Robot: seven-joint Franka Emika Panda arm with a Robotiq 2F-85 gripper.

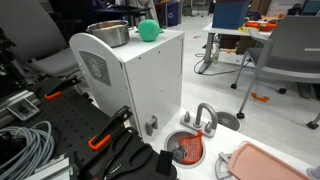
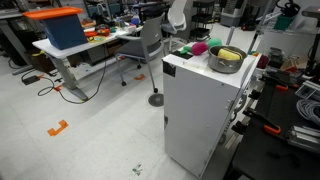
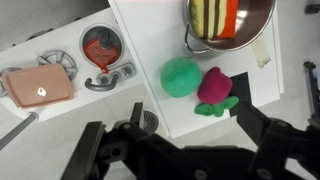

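My gripper stands open in the wrist view, its two dark fingers wide apart with nothing held between them. Beyond them, on the white cabinet top [image 3: 160, 30], lies a round green object [image 3: 181, 77]. Beside it is a crimson object with a green leafy part [image 3: 214, 87]. A metal pot [image 3: 208, 44] at the top of that view holds a yellow-and-brown piece [image 3: 208, 18] and an orange-red one. Exterior view 1 shows the pot [image 1: 110, 34] with the green object [image 1: 149, 30] to its right. Clear views of the gripper are lacking in both exterior frames.
A small sink [image 1: 183, 146] with a red utensil and a faucet [image 1: 207, 117] sits beside the cabinet, near a pinkish tray [image 1: 262, 163]. Coiled cables [image 1: 28, 148] lie on the black table. A grey chair [image 2: 146, 46] stands on the open floor behind.
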